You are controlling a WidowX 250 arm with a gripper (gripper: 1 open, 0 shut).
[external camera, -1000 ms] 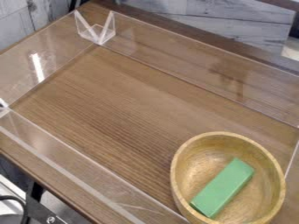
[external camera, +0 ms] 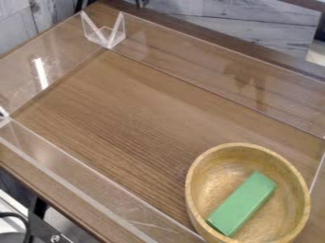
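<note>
A green rectangular block lies inside a round wooden bowl at the bottom right of the camera view. No gripper can be made out clearly; only a small pale piece at the left edge and dark shapes at the lower left show, too little to identify.
The wooden tabletop is mostly clear. A clear plastic piece stands near its back left corner. Transparent panels border the table, and a pale marbled wall runs along the back.
</note>
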